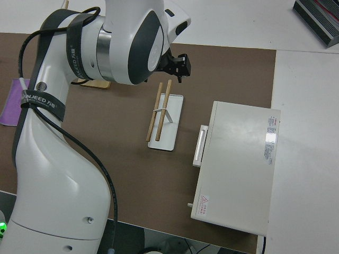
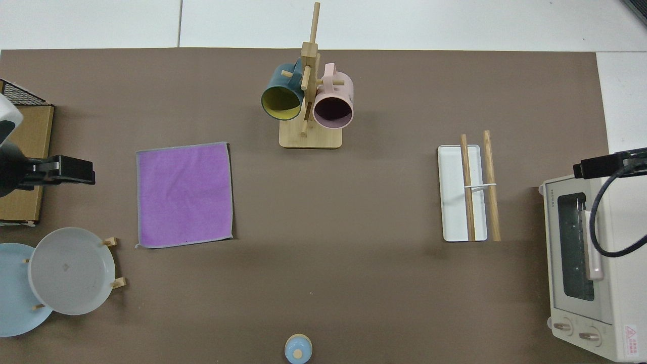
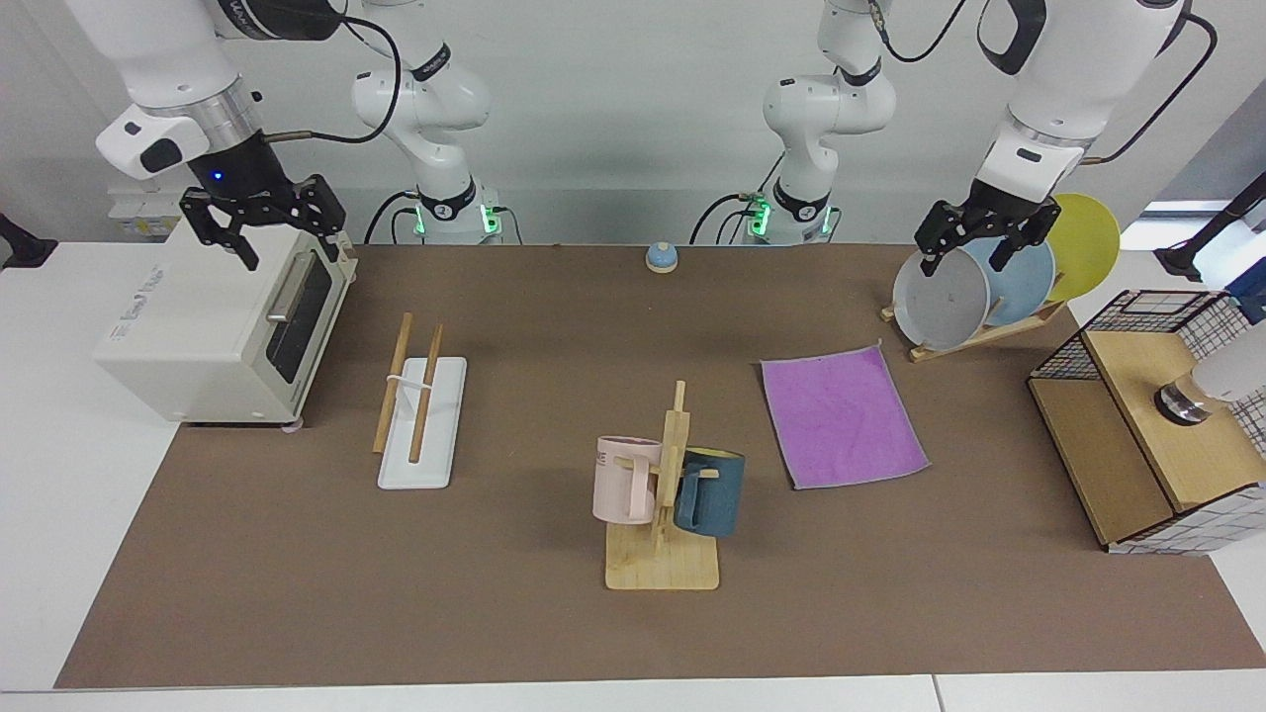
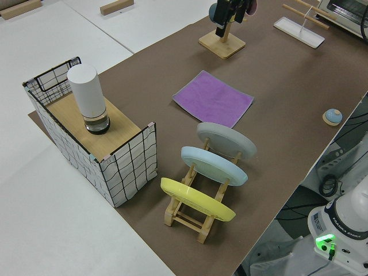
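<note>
Two black grippers hang over opposite ends of the brown mat in the camera left view: one [image 3: 975,243] above the plate rack at right, the other [image 3: 266,237] above the white oven. Their fingers are open. A wooden mug tree [image 2: 310,136] holds a pink mug [image 2: 333,91] and a blue mug [image 2: 276,85]. A purple cloth [image 2: 185,194] lies flat. White, blue and yellow plates [image 4: 198,199] stand in a rack. A white stand with two wooden bars [image 2: 450,182] sits near the oven [image 2: 576,315].
A wire basket with wooden boards [image 3: 1104,463] stands beside the plates, with a white cylinder [image 3: 1228,368] inside. A small blue round object [image 2: 298,349] lies at the mat's edge. The middle of the mat is clear.
</note>
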